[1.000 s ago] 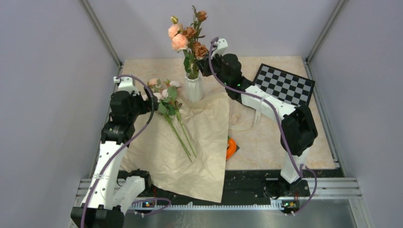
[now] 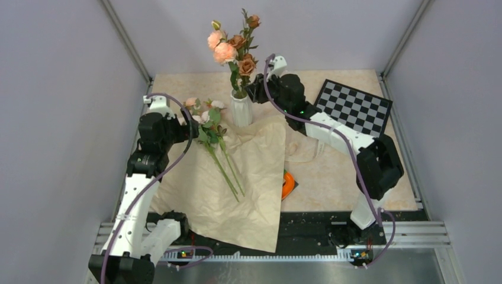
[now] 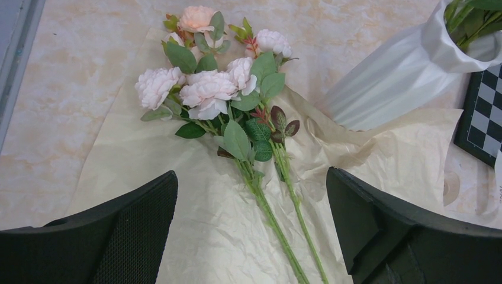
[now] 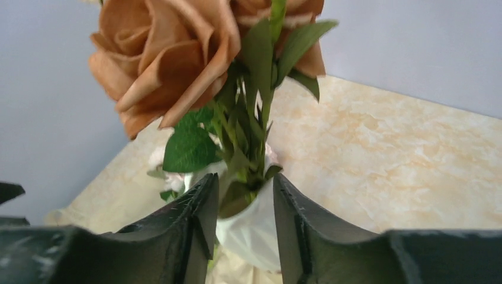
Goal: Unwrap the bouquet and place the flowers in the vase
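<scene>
Brown roses and peach blooms [image 2: 224,52] stand upright in the white ribbed vase [image 2: 241,111] at the back middle. Beside their stems, just right of the vase mouth, is my right gripper [image 2: 250,93]. Its fingers [image 4: 204,216] are parted in the right wrist view, and the stems and vase rim appear beyond the gap, with nothing clearly gripped. Pale pink flowers [image 3: 208,92] lie on the paper, their green stems [image 3: 269,216] pointing toward the front. My left gripper hangs open above them, empty between its fingers.
Tan wrapping paper [image 2: 254,195] covers the middle of the table. A checkered board [image 2: 354,106] lies at the back right, and an orange ring-shaped object [image 2: 288,184] sits by the paper's right edge. Bare table shows right of the paper.
My right gripper has shifted slightly to the right and toward the front, away from the blooms. The upper flowers have swayed a little. The left arm stays nearly still.
</scene>
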